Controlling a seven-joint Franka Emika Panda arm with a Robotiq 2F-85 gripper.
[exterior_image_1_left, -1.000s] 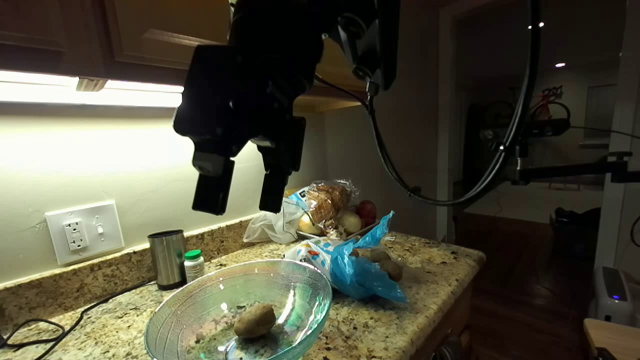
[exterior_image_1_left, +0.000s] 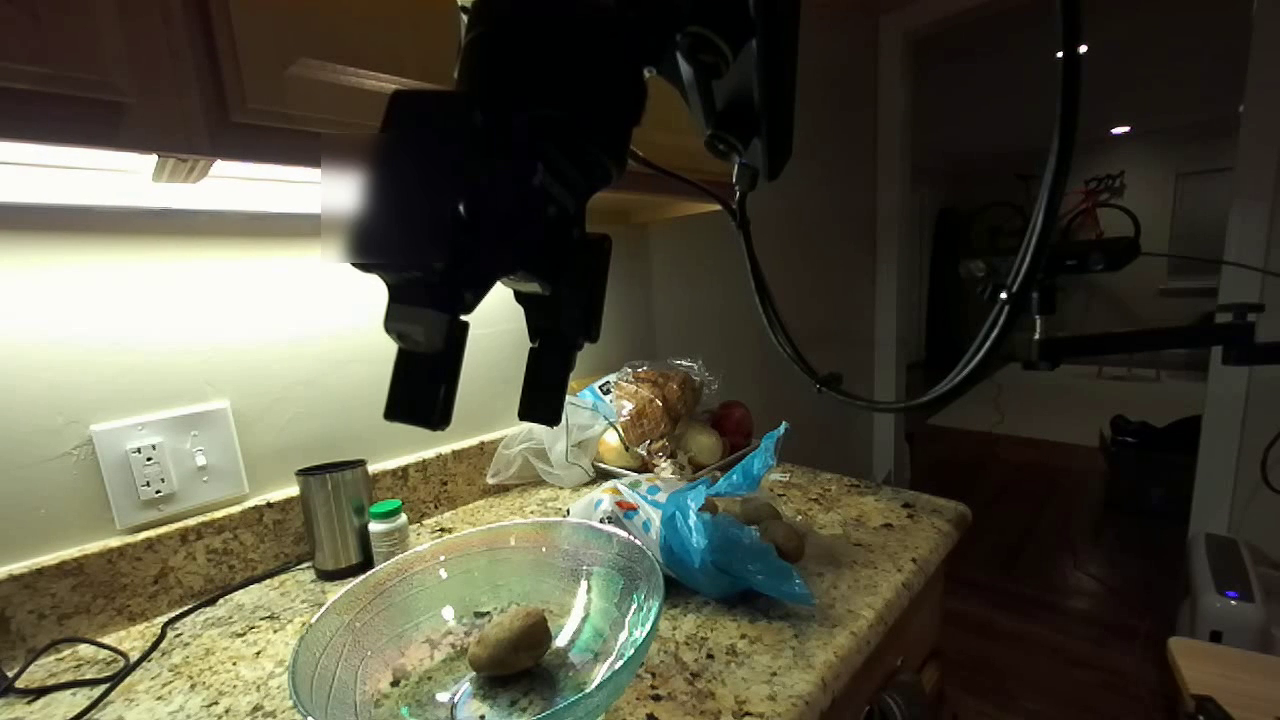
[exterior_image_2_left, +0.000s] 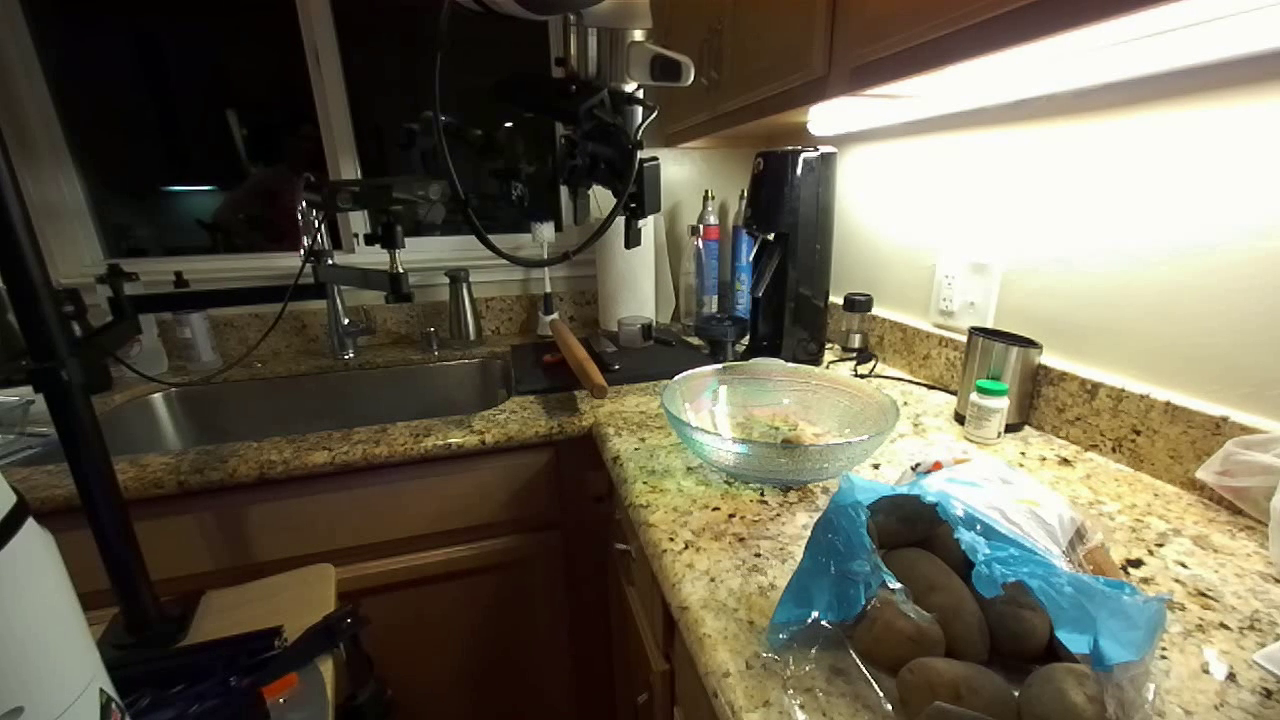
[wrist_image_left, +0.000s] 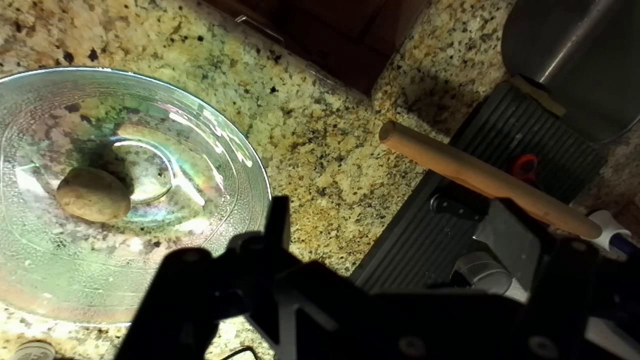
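One brown potato (exterior_image_1_left: 511, 642) lies in a wide clear glass bowl (exterior_image_1_left: 636, 564) on the granite counter; the wrist view shows the same potato (wrist_image_left: 93, 195) left of the bowl's centre. High over the counter, well clear of the bowl, is my black gripper (exterior_image_1_left: 489, 398). Its two fingers are spread apart with only air between them. More potatoes (exterior_image_2_left: 939, 596) sit in an open blue plastic bag (exterior_image_2_left: 1124, 612) beside the bowl. In the wrist view the dark gripper body covers much of the lower part.
A steel tumbler (exterior_image_1_left: 336, 518) and a green-capped bottle (exterior_image_1_left: 387, 532) stand by the wall behind the bowl. A wooden-handled brush (exterior_image_2_left: 578, 356) juts over the counter near the sink (exterior_image_2_left: 300, 402). A black coffee machine (exterior_image_2_left: 792, 258) rises at the back. Bare counter (wrist_image_left: 324, 180) lies beside the bowl.
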